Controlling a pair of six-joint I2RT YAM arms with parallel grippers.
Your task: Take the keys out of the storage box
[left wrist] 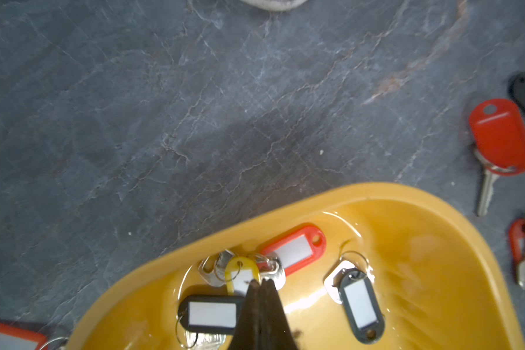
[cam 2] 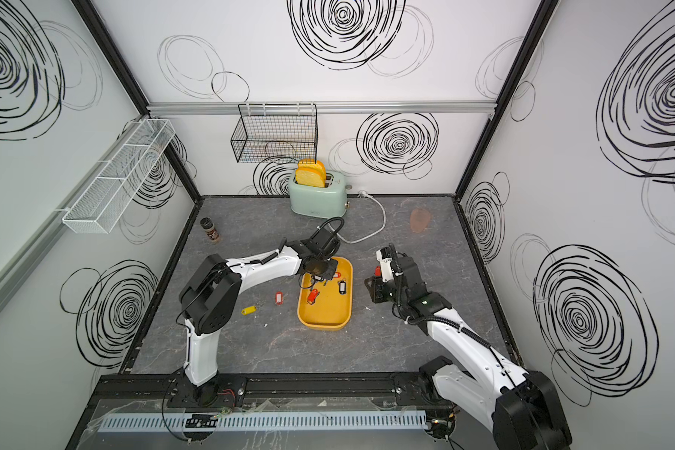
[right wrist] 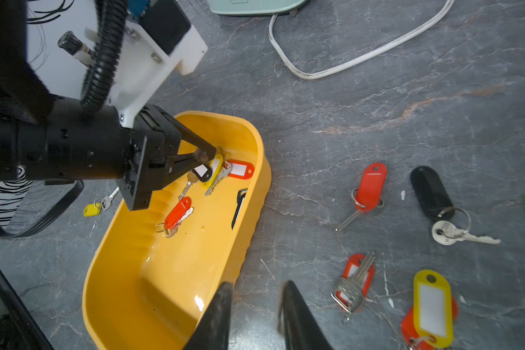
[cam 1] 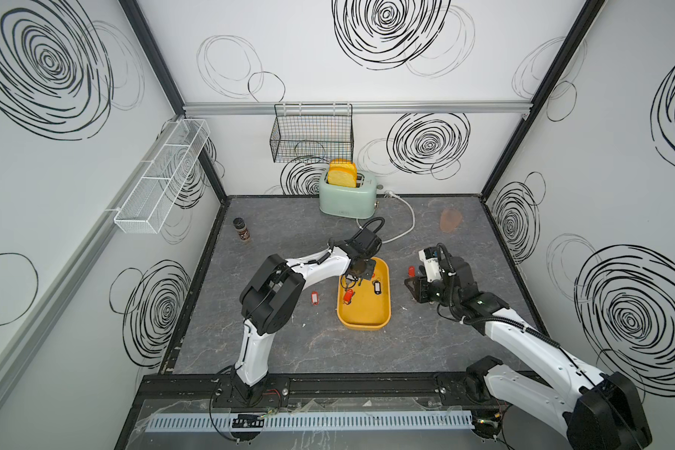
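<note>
The yellow storage box (cam 1: 366, 321) holds several tagged keys. In the left wrist view a yellow tag (left wrist: 237, 269), a black tag (left wrist: 211, 313) and a red tag (left wrist: 297, 250) lie bunched by its wall, with another black tag (left wrist: 361, 303) apart from them. Another key with a red tag (right wrist: 178, 213) lies in the box in the right wrist view. My left gripper points down into the box at the bunch, shut, with nothing visible between its fingers. Outside, to the right of the box, my right gripper is part open and empty.
Right of the box lie keys with a red tag (right wrist: 372, 183), a black tag (right wrist: 428, 192) and a yellow tag (right wrist: 432, 306). A red-tagged key (cam 1: 314, 297) and a yellow-tagged one (cam 2: 249, 309) sit to its left. Behind stands a toaster (cam 1: 348, 196) with a white cable.
</note>
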